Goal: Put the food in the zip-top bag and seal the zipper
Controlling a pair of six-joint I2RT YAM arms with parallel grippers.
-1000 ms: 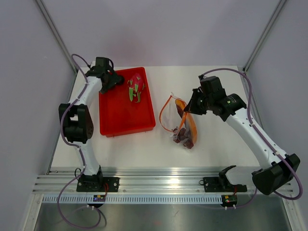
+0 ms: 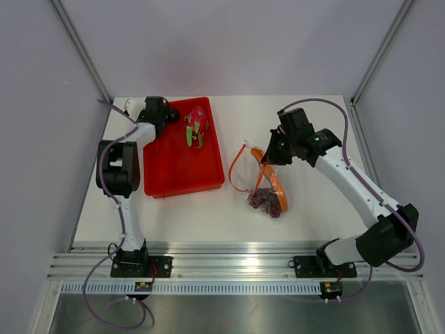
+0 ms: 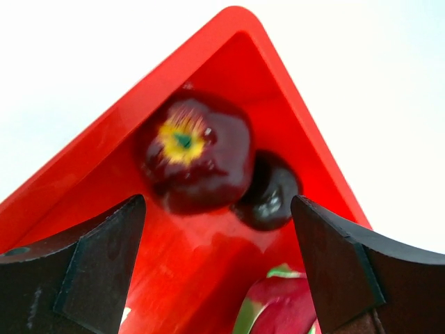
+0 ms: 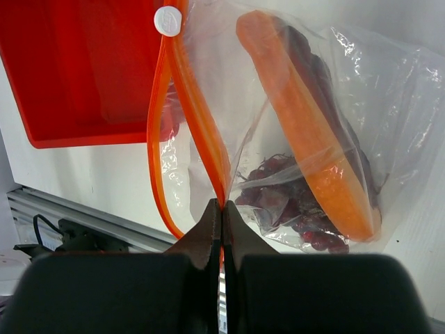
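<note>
My left gripper hangs open over the red tray's (image 2: 181, 181) back-left corner, above a dark red apple (image 3: 198, 156) and a dark plum-like fruit (image 3: 268, 191). A red-and-green fruit (image 2: 196, 122) lies right of them. My right gripper is shut on the orange zipper edge of the zip top bag (image 4: 410, 118). Through its clear plastic show a long orange carrot-like item (image 4: 306, 132) and dark grape-like clusters (image 4: 281, 202). The bag's mouth gapes into a loop.
The white table (image 2: 174, 219) is clear in front of the tray and at the back right around the bag. Metal rails run along the table's edges.
My left arm has shifted slightly toward the front and right over the tray. My right gripper has moved a little left, carrying the bag's edge with it.
</note>
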